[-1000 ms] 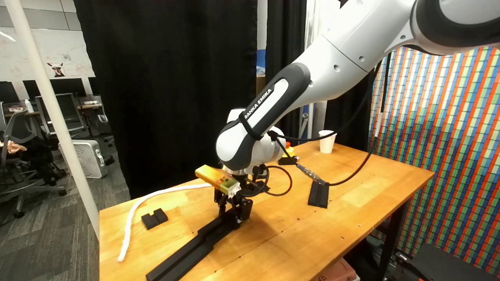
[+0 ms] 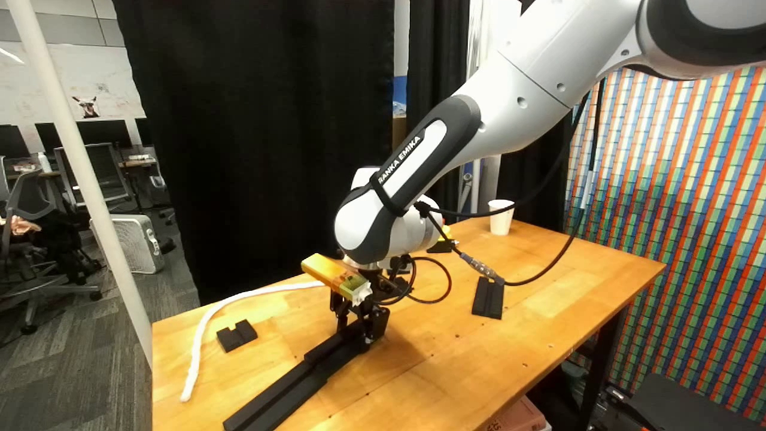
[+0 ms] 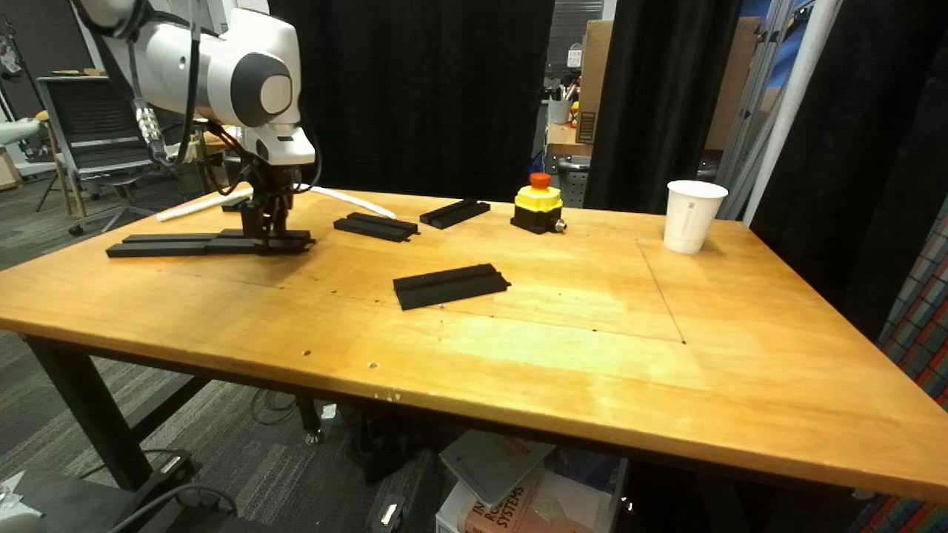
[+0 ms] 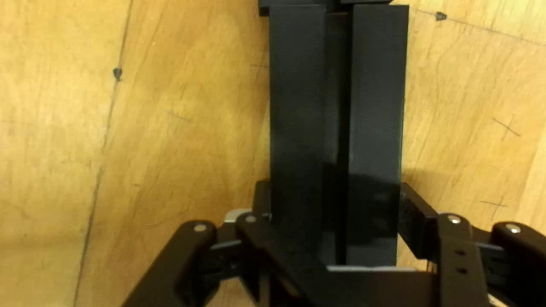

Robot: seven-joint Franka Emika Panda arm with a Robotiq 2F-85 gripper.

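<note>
A black grooved track piece runs up the wrist view, and my gripper is shut across its width, one of its fingers against the right side. At its far end it meets another black track piece, which lies on the table toward the front left. Exterior view 2 shows the two pieces roughly in line, the held one slightly raised or overlapping where they meet; I cannot tell whether they are joined. The near end of the held piece is partly hidden by the gripper.
A white rope curves along the left side, near a small black block. Other black track pieces lie mid-table. A yellow and red button and a white cup stand farther right. The table's right half is mostly clear.
My arm and gripper have shifted very slightly to the right in exterior view 1. The gripper stays around the track piece, and the front track piece looks unmoved.
</note>
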